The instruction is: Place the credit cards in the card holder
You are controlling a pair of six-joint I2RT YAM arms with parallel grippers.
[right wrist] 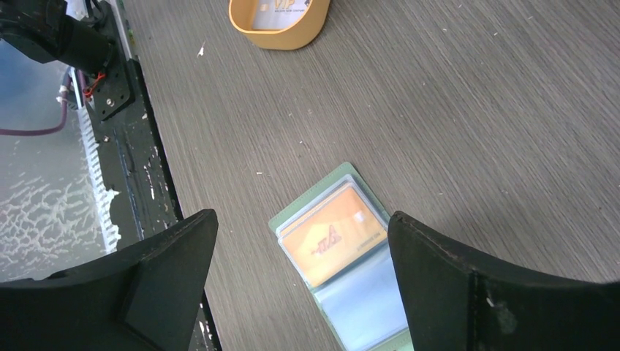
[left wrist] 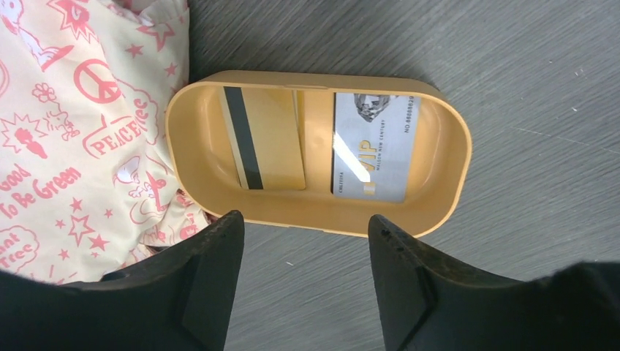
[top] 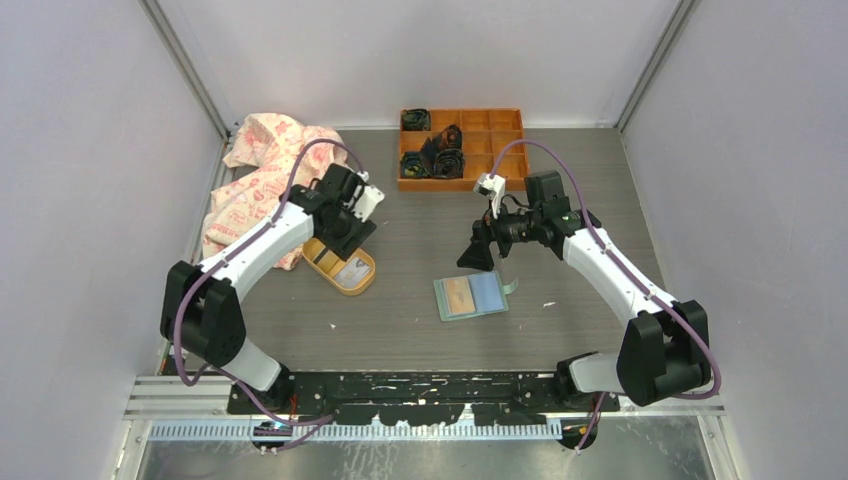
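Observation:
Two cards lie flat in an oval tan box: a gold card with a dark stripe (left wrist: 274,139) and a silver VIP card (left wrist: 380,157). Above and beside this box (left wrist: 459,175), my left gripper is part open, nothing between its fingers. The green card holder (right wrist: 307,197) lies spread on the table. In its pockets are an orange-tan VIP card (right wrist: 336,230), seen through the clear pocket, and what looks like an empty pale blue side (right wrist: 365,303). My right gripper hangs open and empty above the holder.
A patterned cloth (left wrist: 95,146) bunches right against the box's left side. At the back stands an orange compartment tray (top: 495,150) with dark rolled items (top: 443,155). Bare table (top: 405,230) lies between the box and the holder.

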